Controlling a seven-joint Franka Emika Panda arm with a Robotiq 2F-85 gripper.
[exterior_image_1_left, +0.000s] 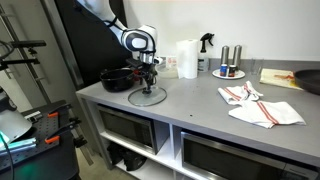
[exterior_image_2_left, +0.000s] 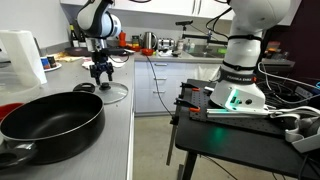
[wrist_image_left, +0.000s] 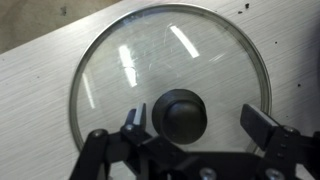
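A round glass lid (exterior_image_1_left: 147, 97) with a metal rim lies flat on the grey counter, its black knob (wrist_image_left: 180, 117) facing up. In the wrist view, my open gripper has one finger on each side of the knob, nearer it on the left, with clear space on the right. From the second exterior view, the gripper (exterior_image_2_left: 100, 72) is just over the lid (exterior_image_2_left: 117, 93). Whether the fingertips reach down to knob height is hard to tell.
A black pot (exterior_image_2_left: 55, 128) stands close beside the lid. Behind are a paper towel roll (exterior_image_1_left: 187, 59) and a plate with bottles (exterior_image_1_left: 228, 73). Striped towels (exterior_image_1_left: 262, 107) lie to the right; the counter between is clear.
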